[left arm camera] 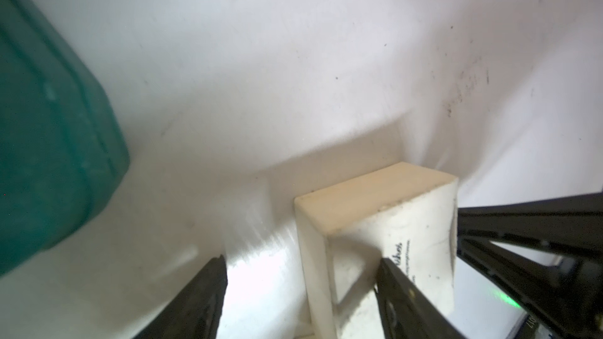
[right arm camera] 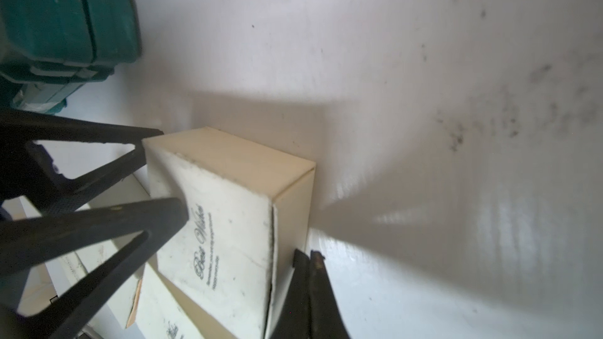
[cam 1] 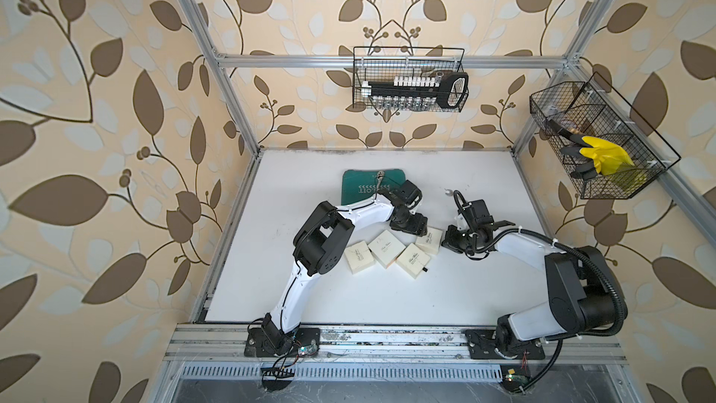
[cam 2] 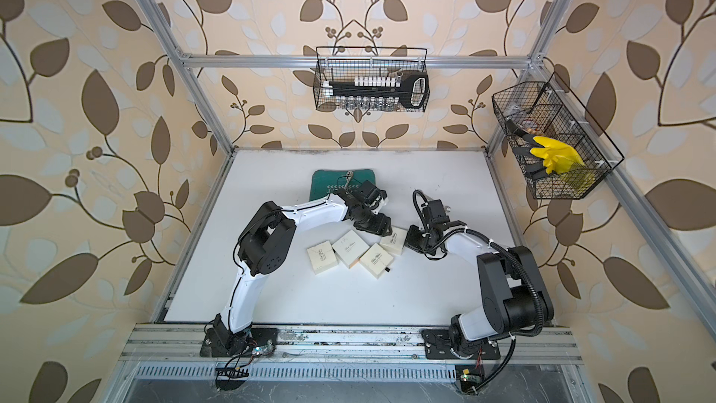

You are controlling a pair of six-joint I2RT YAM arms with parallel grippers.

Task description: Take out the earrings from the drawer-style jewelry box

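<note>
Four cream boxes lie on the white table. The rightmost box (left arm camera: 414,257) (right arm camera: 213,238) is between my two grippers. My left gripper (cam 1: 419,225) is part open over its upper-left corner, one fingertip against its printed face in the left wrist view. My right gripper (cam 1: 449,240) is shut, its tips at the box's right side, nothing seen between them. The other boxes, the middle one (cam 1: 385,246), left one (cam 1: 358,256) and front one (cam 1: 411,261), lie flat. No earrings are visible.
A green case (cam 1: 358,188) (right arm camera: 56,12) lies behind the boxes. Wire baskets (cam 1: 410,78) hang on the back and right walls. The front and left of the table (cam 2: 216,253) are clear.
</note>
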